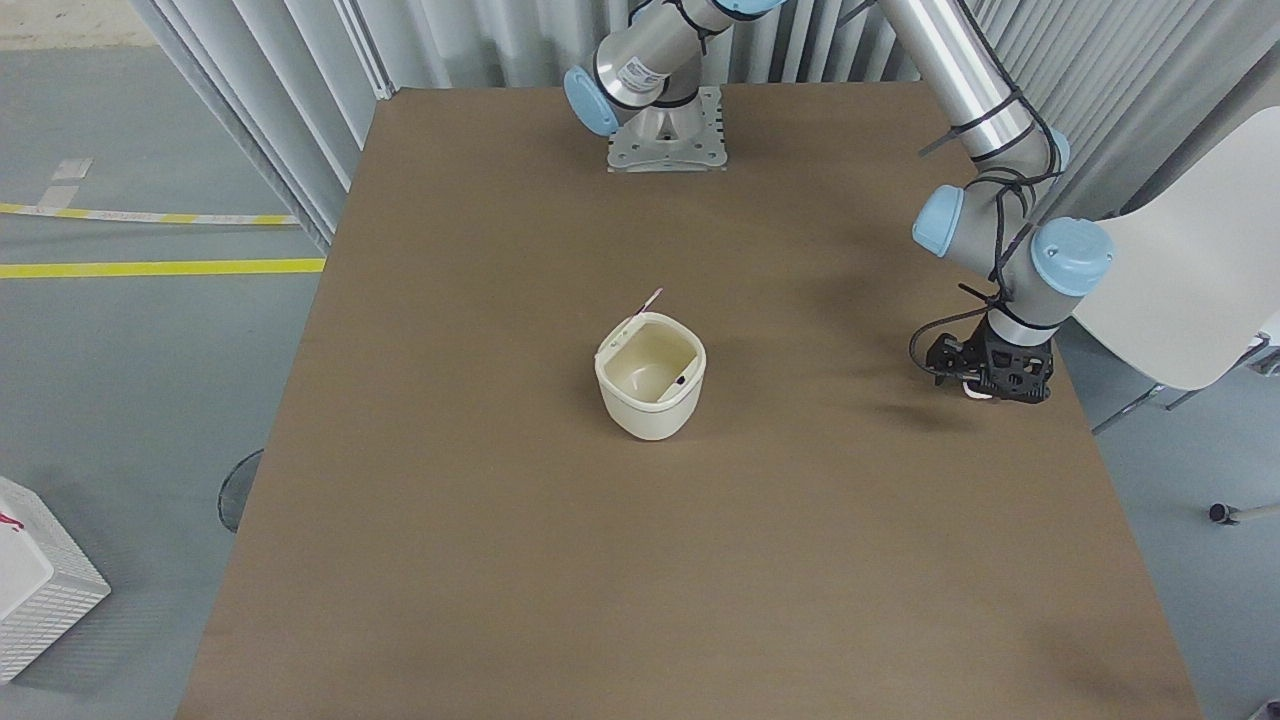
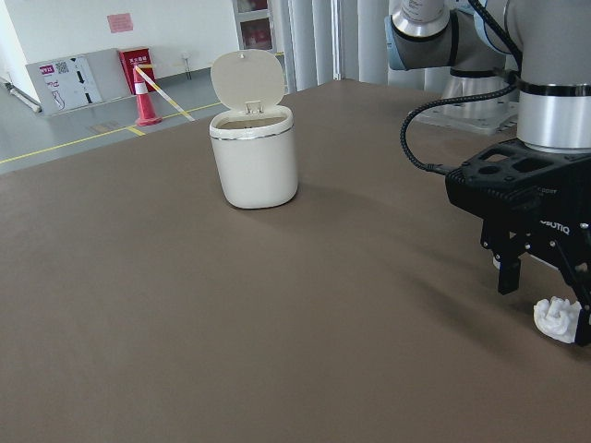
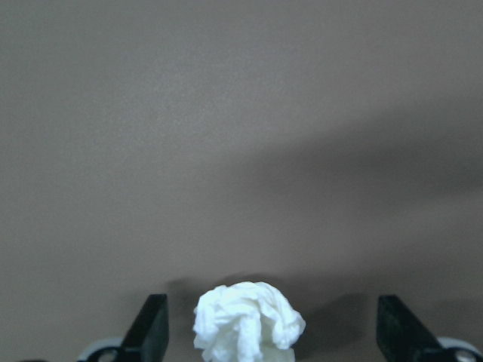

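A crumpled white paper ball [image 3: 245, 324] [image 2: 555, 318] sits on the brown table [image 1: 672, 552] near its right edge, mostly hidden under the gripper in the front view. My gripper is open around it, with one finger on either side in the wrist view; the black gripper body [image 1: 991, 366] stands low over that edge. A small cream bin [image 1: 648, 396] [image 2: 254, 166] stands upright at the table's middle, its lid raised.
The robot's base [image 1: 666, 150] is at the back of the table. A white chair [image 1: 1188, 252] stands beyond the right edge. The front and left of the tabletop are clear.
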